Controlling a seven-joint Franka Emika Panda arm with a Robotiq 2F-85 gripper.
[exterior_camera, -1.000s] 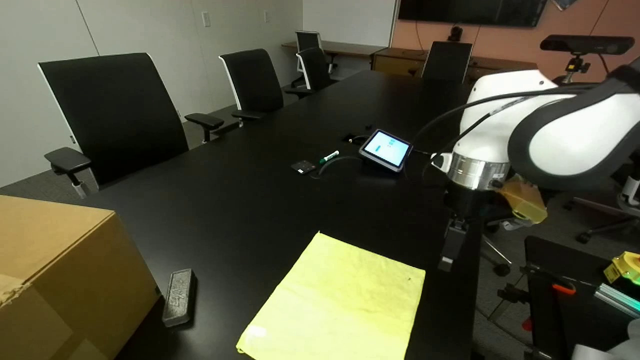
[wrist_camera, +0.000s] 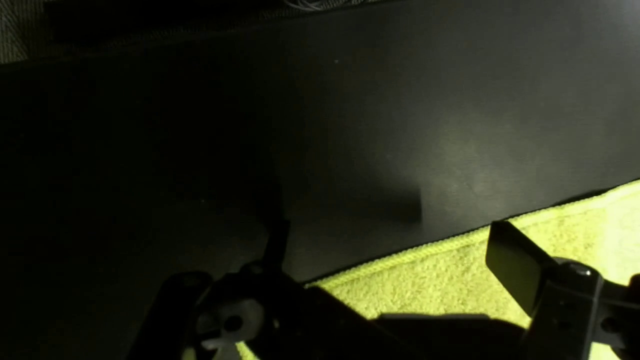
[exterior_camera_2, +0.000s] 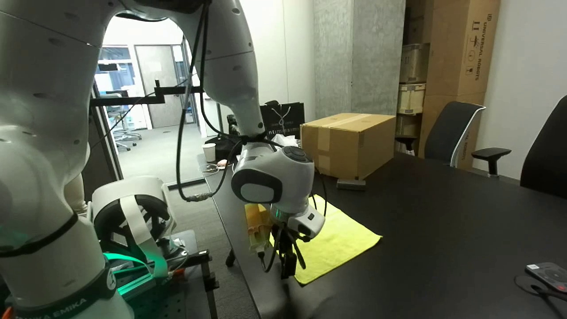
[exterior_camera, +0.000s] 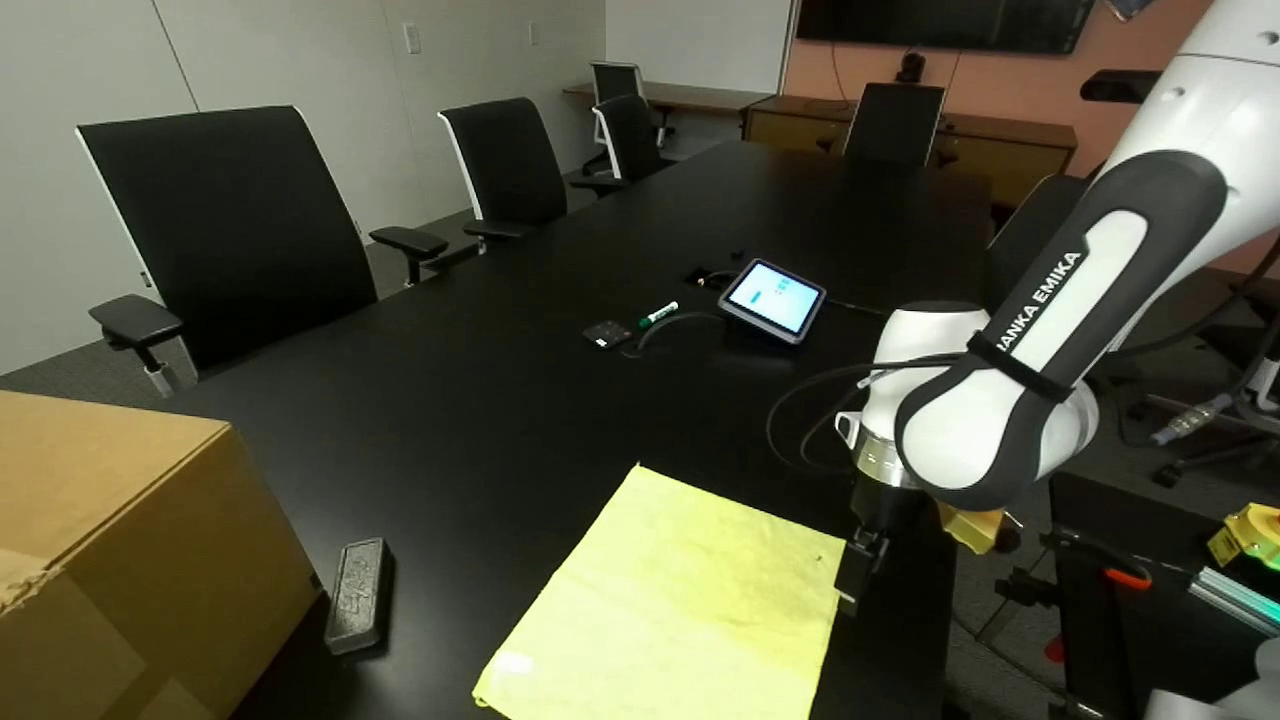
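Observation:
A yellow cloth (exterior_camera: 672, 600) lies flat on the black table, and exterior view 2 also shows the cloth (exterior_camera_2: 340, 242) spread out. My gripper (exterior_camera: 849, 586) points down at the cloth's edge on the side towards the arm. From the wrist, the gripper is open with its fingers wide apart and nothing held. One finger (wrist_camera: 519, 267) overlaps the cloth, while the other is dark against the bare table. The cloth's hem (wrist_camera: 414, 255) runs slantwise beneath the gap. Whether a fingertip touches the cloth, I cannot tell.
A dark eraser-like block (exterior_camera: 357, 594) sits beside a large cardboard box (exterior_camera: 132, 564). Farther along the table are a tablet (exterior_camera: 774, 298), a green marker (exterior_camera: 659, 314) and a small black device (exterior_camera: 607, 334). The table's middle is clear.
The arm has come down and forward, bringing my gripper from above the bare table near the cloth's corner to the cloth's edge. The cloth looks unmoved.

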